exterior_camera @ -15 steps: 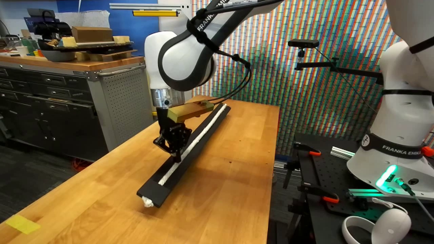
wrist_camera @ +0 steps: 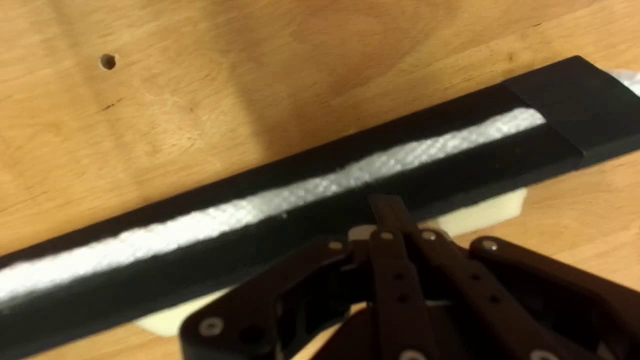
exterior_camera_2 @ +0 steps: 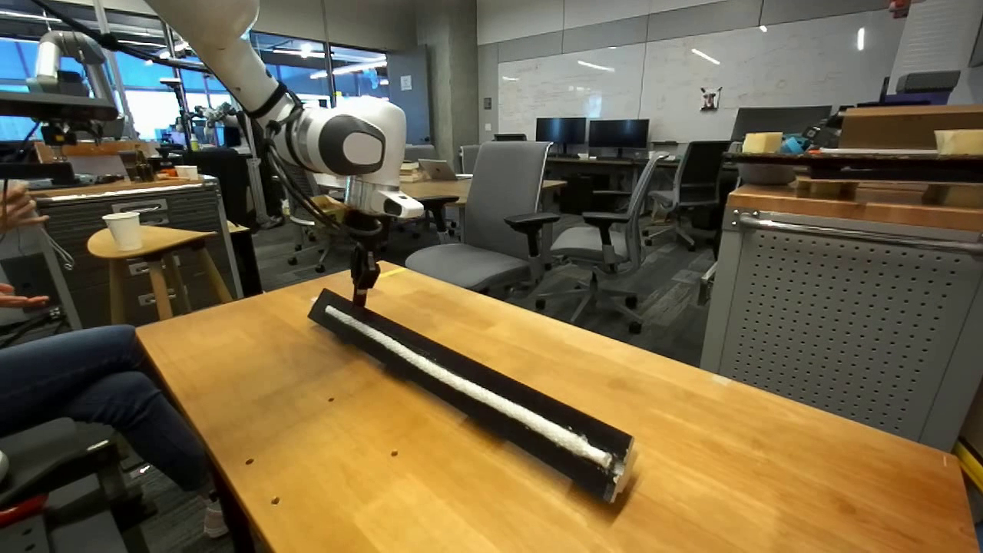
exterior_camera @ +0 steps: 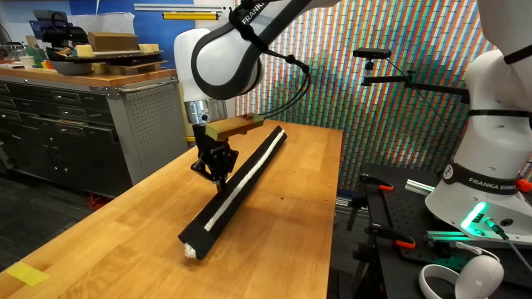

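Observation:
A long black bar (exterior_camera: 239,192) with a white rope (exterior_camera: 246,180) along its groove lies diagonally on the wooden table. It looks tilted on its long axis in exterior view 2, where the bar (exterior_camera_2: 516,415) shows one long edge raised. My gripper (exterior_camera: 220,187) points down at the bar's left long side, away from the rope. In the wrist view the gripper is shut, with nothing visible between its fingers; the tips overlap the bar's lower edge, and whether they touch it cannot be told. A rope end (exterior_camera: 190,251) pokes out of the near end.
Cream-coloured pieces (wrist_camera: 489,211) show beneath the bar's edge in the wrist view. Yellow tape (exterior_camera: 27,273) marks the table's near left corner. Bare tabletop (exterior_camera: 294,224) surrounds the bar. A seated person's leg (exterior_camera_2: 92,378) is beside the table in exterior view 2.
My gripper has risen slightly and now stands at the bar's left edge instead of over the rope. The bar has shifted to the right and tilted from lying flat.

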